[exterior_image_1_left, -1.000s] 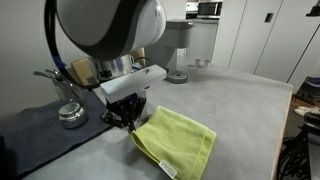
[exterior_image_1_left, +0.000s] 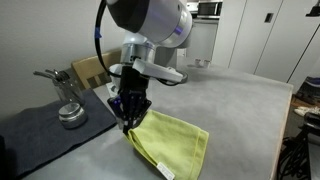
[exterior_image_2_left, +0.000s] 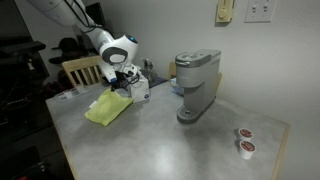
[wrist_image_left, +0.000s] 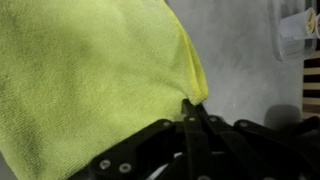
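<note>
A yellow-green cloth (exterior_image_1_left: 175, 145) lies partly folded on the grey table, a white label showing at its near edge. In exterior view 2 the cloth (exterior_image_2_left: 108, 108) lies at the table's left side. My gripper (exterior_image_1_left: 127, 127) is low at the cloth's left corner, its fingers together. In the wrist view the gripper is shut with the cloth's corner (wrist_image_left: 198, 85) pinched at its fingertips; the cloth (wrist_image_left: 90, 70) fills the left of that view.
A metal pot (exterior_image_1_left: 71, 108) stands on a dark mat (exterior_image_1_left: 45, 130) left of the gripper. In exterior view 2 a grey coffee machine (exterior_image_2_left: 198, 85) stands mid-table and two pods (exterior_image_2_left: 247, 150) lie at right. The table's front middle is clear.
The arm has swung back and to the right in exterior view 1, the gripper staying low at the cloth's corner. The cloth's right edge has shifted slightly left.
</note>
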